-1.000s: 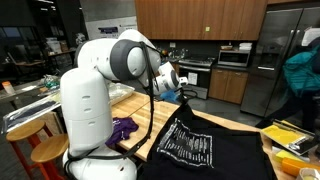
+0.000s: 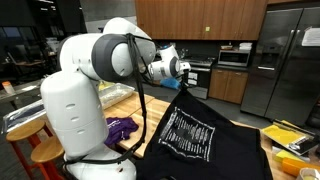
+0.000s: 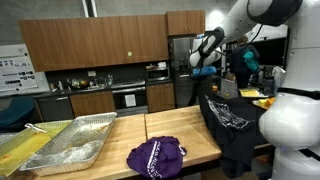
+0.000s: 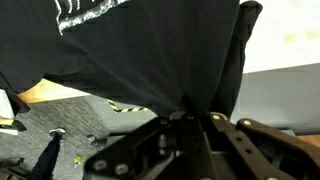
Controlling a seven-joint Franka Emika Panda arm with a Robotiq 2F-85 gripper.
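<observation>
A black cloth (image 2: 190, 135) with white lettering or lines is spread over the table's near right part. One edge of it is pulled up into a peak under my gripper (image 2: 184, 80), which is shut on the fabric. Seen from the other side, the black cloth (image 3: 232, 125) hangs in folds below the arm and covers the counter's edge. In the wrist view the black cloth (image 4: 165, 50) runs into the fingers in gathered folds; the fingertips themselves are mostly hidden in the dark material.
A crumpled purple cloth (image 3: 157, 157) lies on the wooden tabletop (image 3: 135, 128). Beside it stands a silver tray (image 3: 75, 148). Yellow items (image 2: 285, 134) sit at the right, and wooden stools (image 2: 45, 150) stand at the left. Bare wood shows in the middle.
My gripper has risen, drawing the cloth's raised edge higher. The rest of the cloth still lies on the table.
</observation>
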